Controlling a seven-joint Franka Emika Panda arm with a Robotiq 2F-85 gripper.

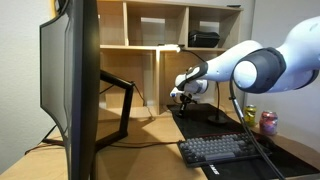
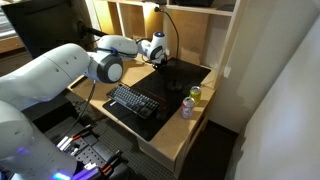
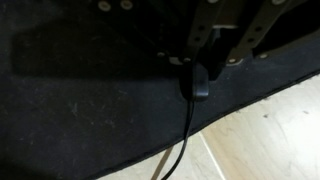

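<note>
A small black piece (image 3: 201, 86) with a thin black cable (image 3: 186, 137) sits at my fingertips in the wrist view. My gripper appears shut on it, though the dark fingers and the dark mat make the contact hard to make out. The black desk mat (image 3: 90, 110) lies right under the fingers, its edge just beyond the piece. In the exterior views the gripper (image 1: 181, 101) is low over the mat's far end, near the shelf. What it holds is too small to tell there.
On the mat's near part lies a keyboard (image 1: 221, 149), with a dark mouse (image 2: 188, 103) farther along. Two cans (image 2: 194, 97) stand at the desk's right. A large monitor (image 1: 72, 85) fills the left of the first exterior view. Bare wood (image 1: 140, 160) lies in front.
</note>
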